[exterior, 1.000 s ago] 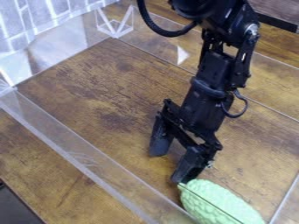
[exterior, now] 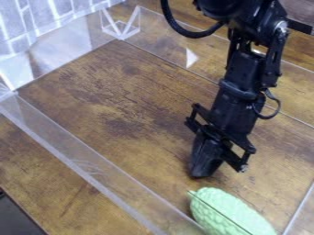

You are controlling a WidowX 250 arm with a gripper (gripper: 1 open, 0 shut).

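Note:
The black gripper [exterior: 204, 158] is low over the wooden floor of a clear-walled enclosure, at the centre right, with its fingers drawn together and nothing visible between them. A light green, textured oblong object [exterior: 230, 215] lies at the bottom right, just below the gripper and apart from it.
Clear plastic walls [exterior: 86, 161] border the wooden surface [exterior: 98, 101] on the left and back. A white ribbed cloth or curtain [exterior: 37, 23] is at the top left. The left and middle of the wood are bare.
The gripper's fingers have come together from a wider stance, and the arm has shifted slightly to the right. The green object has stayed about where it was.

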